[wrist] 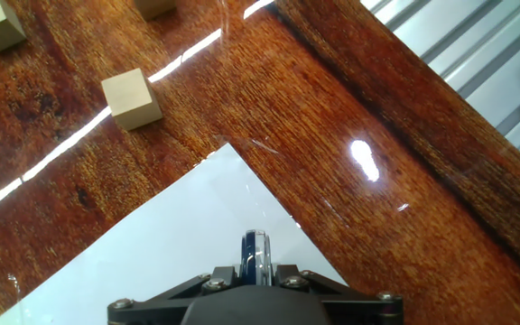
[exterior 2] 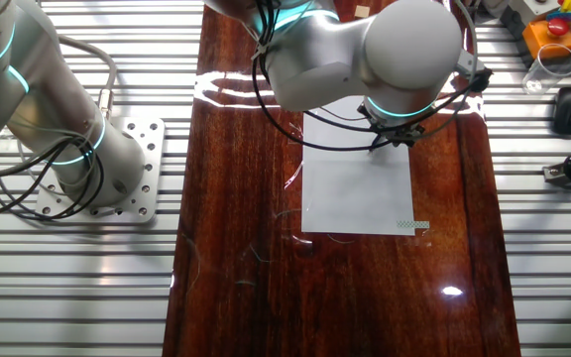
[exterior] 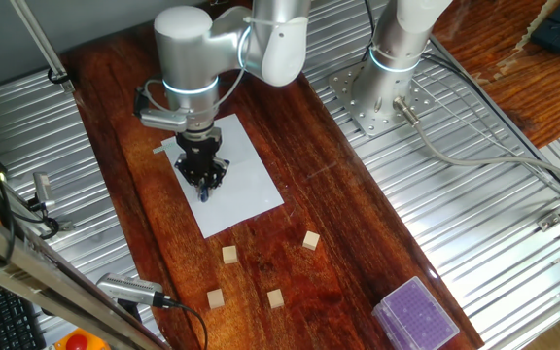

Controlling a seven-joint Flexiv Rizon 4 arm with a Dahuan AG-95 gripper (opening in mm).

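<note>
A white sheet of paper (exterior: 244, 180) lies flat on the dark wooden table, and my gripper (exterior: 203, 187) is low over its left part. In the wrist view the gripper is shut on a dark blue and clear pen-like object (wrist: 256, 253), whose end sticks out between the fingers. Whether its tip touches the paper (wrist: 179, 230) cannot be made out. No marks are visible on the bare part of the sheet. In exterior view 2 the arm covers the gripper and the sheet's far end.
Several small wooden blocks, one of them a near block (wrist: 132, 99), stand beyond the paper's corner. A purple-lidded box (exterior: 418, 316) sits at the table's edge. A small green-patterned strip (exterior 2: 413, 224) lies at the paper's edge. The wood right of the sheet is clear.
</note>
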